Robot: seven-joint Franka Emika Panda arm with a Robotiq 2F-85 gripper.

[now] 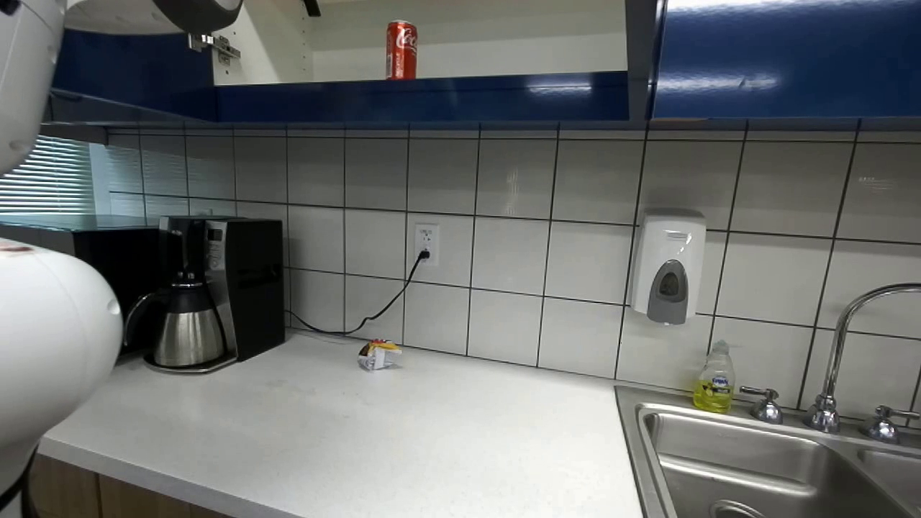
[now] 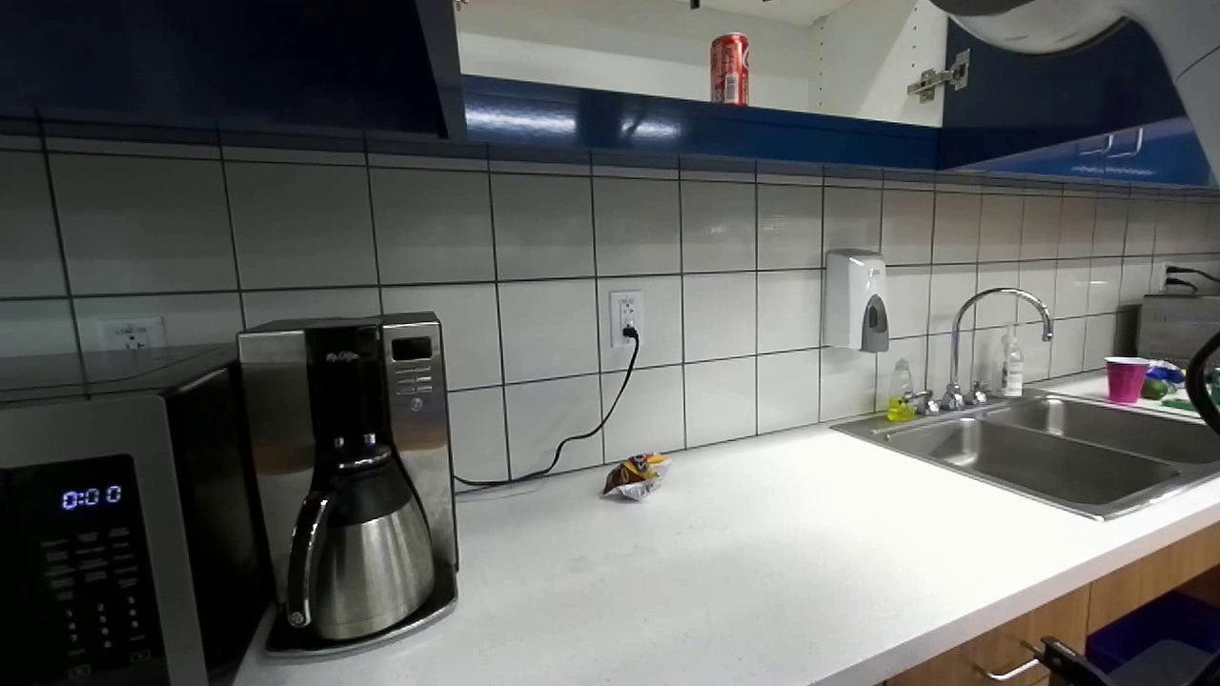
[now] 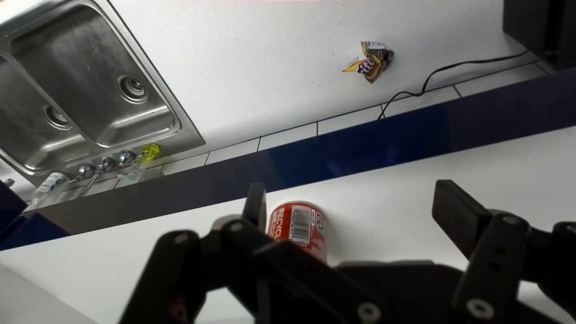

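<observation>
A red Coca-Cola can [image 1: 401, 52] stands upright on the shelf of the open blue wall cabinet [image 1: 423, 101]. In exterior view 2 the same can [image 2: 729, 69] is near the shelf's front edge. My gripper is open and holds nothing. In the wrist view, the can [image 3: 298, 229] shows close to the left finger [image 3: 258, 204], its lower part covered by the gripper's linkage. From exterior view 1, only a dark fingertip [image 1: 311, 7] shows at the top edge, above and left of the can and apart from it.
A crumpled snack bag [image 1: 378, 355] lies on the white counter [image 1: 414, 440]. A coffee maker [image 2: 343, 480] and microwave [image 2: 91, 537] stand at one end; the sink [image 3: 92, 75] is at the other. The cabinet's front edge [image 3: 335, 154] borders the shelf.
</observation>
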